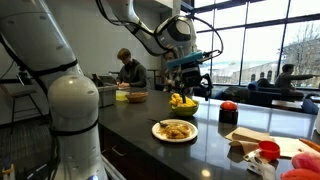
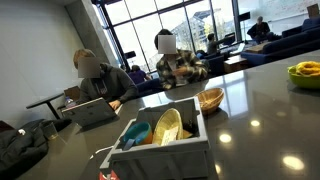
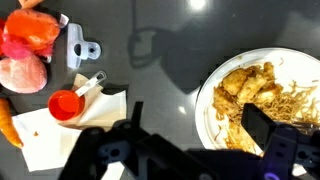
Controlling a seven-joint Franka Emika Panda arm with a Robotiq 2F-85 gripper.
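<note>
Over the table my gripper hangs open, its fingers spread wide with nothing between them. A white plate of food lies below it in exterior view 1. The wrist view has this plate on the right, with brown fried pieces and noodle-like shreds on it; my right finger overlaps part of it. Left of the gripper, a red measuring cup rests on pale napkins.
A green bowl with yellow items stands behind the plate. Plush-like red and pink things and a clear-grey piece lie at the far left. A grey bin holds a bowl and other items. Bare tabletop separates napkins and plate.
</note>
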